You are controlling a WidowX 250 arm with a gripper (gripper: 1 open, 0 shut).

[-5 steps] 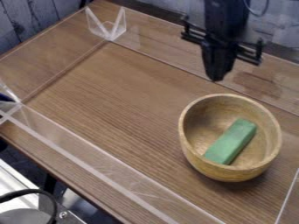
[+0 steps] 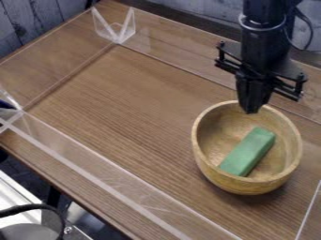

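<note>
A tan bowl sits at the right of the wooden table, with a long green block lying inside it. The black arm comes down from the top right, and its gripper hangs just above the bowl's back rim. Its fingertips are close together with nothing seen between them.
Bare wooden table fills the left and middle of the view. Clear plastic corner pieces stand along the far and left edges. A coiled dark hose or cable is at the bottom left.
The gripper has moved right and down toward the bowl. The bowl and green block look unchanged.
</note>
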